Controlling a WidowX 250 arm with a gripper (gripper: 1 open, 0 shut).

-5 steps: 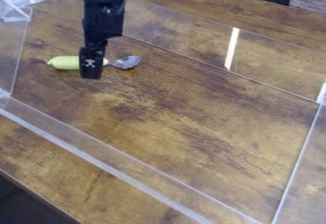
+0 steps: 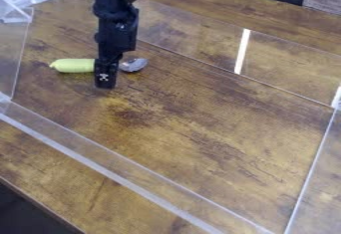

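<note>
A black gripper hangs low over the upper left of the wooden table, right at a pale yellow-green elongated object. That object lies horizontally, its right end hidden behind the gripper. A small silvery object, perhaps a spoon's head, lies just right of the gripper. Whether the fingers are open or have anything between them cannot be made out.
Clear low walls border the wooden table, with white tape on the back one. A white rack is at the top left corner. The middle and right of the table are free.
The gripper has shifted slightly to the right and down since about a second ago. The objects on the table look essentially unmoved.
</note>
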